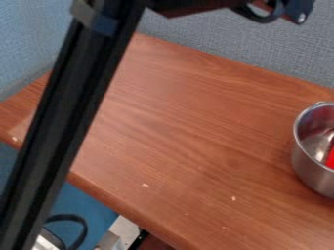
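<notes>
A steel pot (311,166) stands at the right edge of the table, partly out of frame, with something red (329,153) inside it. The dark robot arm (68,117) crosses the left side of the camera view from bottom to top. At the top, dark hardware of the arm reaches toward the upper right, above the back of the table; the gripper's fingers cannot be made out clearly.
The wooden table (177,137) is bare apart from the pot. Blue-grey padded walls stand at the back and left. A cable and white object sit below the table's front left edge.
</notes>
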